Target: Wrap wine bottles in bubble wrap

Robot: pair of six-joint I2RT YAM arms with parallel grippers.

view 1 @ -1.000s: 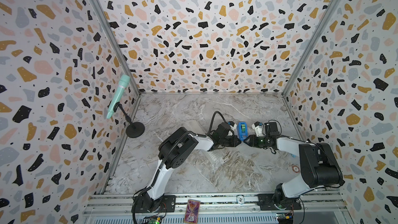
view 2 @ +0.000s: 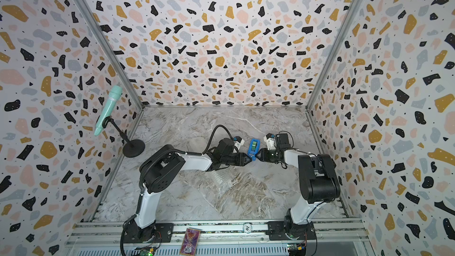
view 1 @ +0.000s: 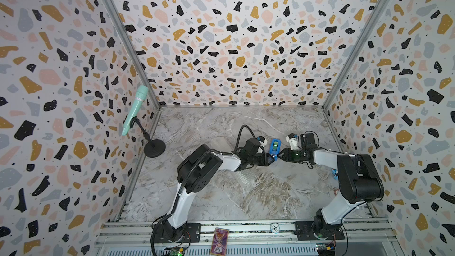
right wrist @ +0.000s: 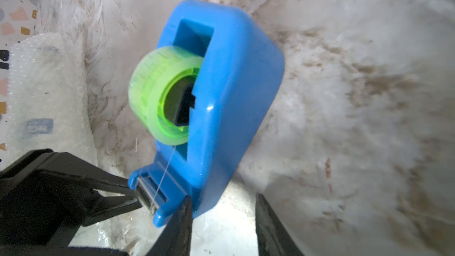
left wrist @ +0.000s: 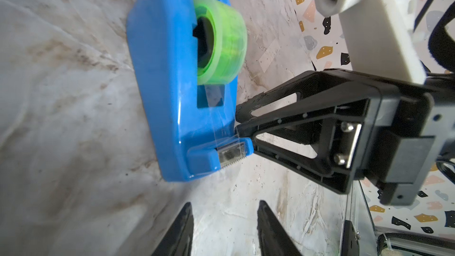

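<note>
A blue tape dispenser with a green tape roll stands on the marble table between my two grippers. Clear tape runs from the roll down to the toothed cutter. My left gripper is open and empty, at the dispenser's cutter end; its black fingers reach the cutter in the right wrist view. From the other side my right gripper comes close to the cutter, its fingertips apart with nothing visible between them. Bubble wrap lies behind the left gripper, bulging. No bare bottle shows.
A mint-green microphone rests on a black stand at the left wall. A card lies at the front rail. The table's back and front middle are clear.
My right gripper came slightly left. The dispenser has shifted slightly left and turned a little. My left arm moved little.
</note>
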